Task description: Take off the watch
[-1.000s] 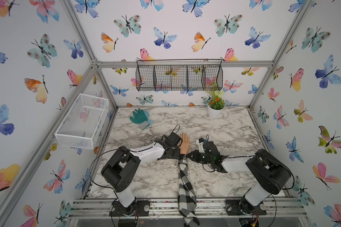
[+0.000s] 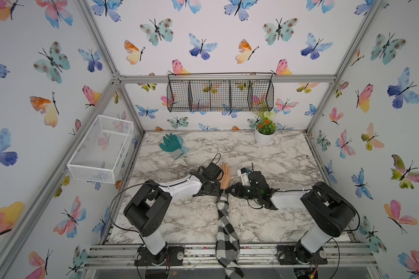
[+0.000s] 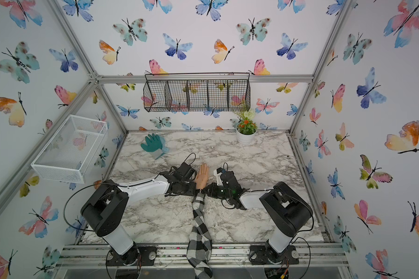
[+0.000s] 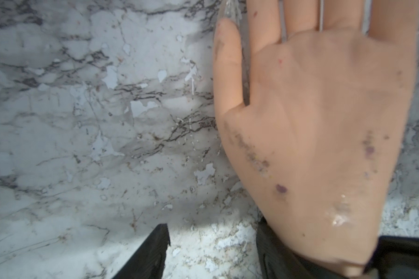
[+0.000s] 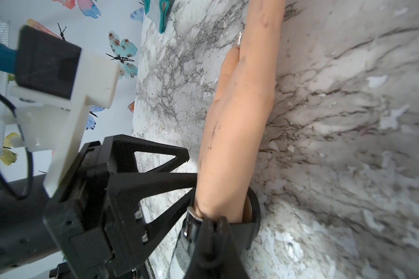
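A mannequin hand point(image 4: 321, 116) lies palm up in a black-and-white checked sleeve point(image 2: 227, 232). Around its wrist runs the watch's black strap point(image 5: 250, 228), with a metal buckle point(image 5: 194, 213) on one side; no watch face shows. My right gripper is shut, its fingertips over the strap near the buckle. Whether any strap is pinched between them is hidden. My left gripper stands open at the thumb side of the wrist, one finger point(image 4: 277, 253) close against the hand's edge and bare table between the fingers.
A teal glove point(image 2: 172, 145) lies at the back left and a potted plant point(image 2: 265, 132) stands at the back right. Wire baskets hang on the back wall point(image 2: 220, 95) and the left side point(image 2: 100, 148). Both grippers are close together around the wrist; open table lies beyond the hand.
My right gripper has shifted slightly left, and the hand and sleeve have moved a little left as well. The left arm looks still.
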